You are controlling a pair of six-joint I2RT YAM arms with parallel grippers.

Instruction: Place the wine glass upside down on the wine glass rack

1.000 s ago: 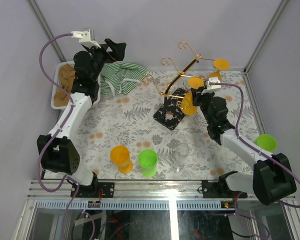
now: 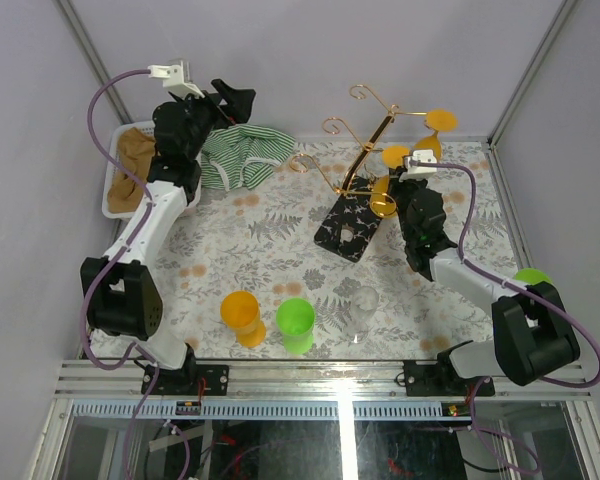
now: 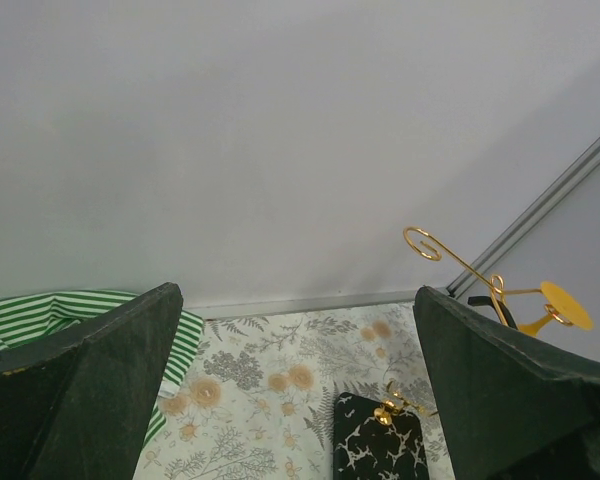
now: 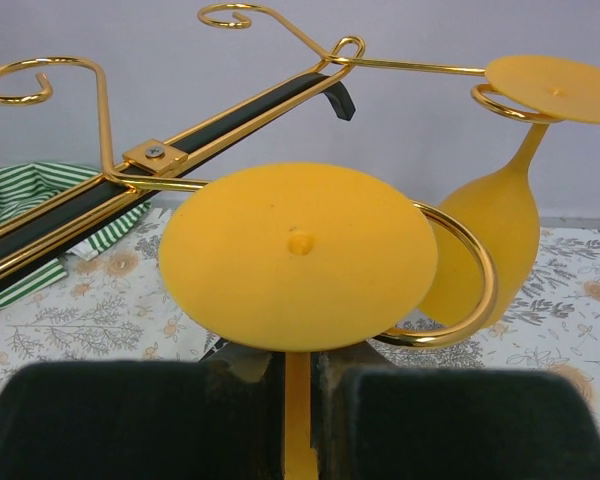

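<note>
The gold wine glass rack [image 2: 370, 120] stands at the back right on a black marbled base [image 2: 342, 230]. My right gripper is shut on the stem of a yellow wine glass [image 4: 298, 250], upside down with its round foot up, at a gold ring of the rack. Another yellow glass [image 4: 500, 230] hangs upside down from a further ring behind it. My left gripper [image 2: 242, 100] is raised at the back left, open and empty, with the rack ahead in its wrist view.
Orange [image 2: 240, 315], green [image 2: 295, 325] and clear [image 2: 363, 310] glasses stand along the front. A striped cloth [image 2: 242, 155] and a white bin [image 2: 115, 200] lie back left. A green item [image 2: 532, 278] sits at the right.
The left arm moved very slightly.
</note>
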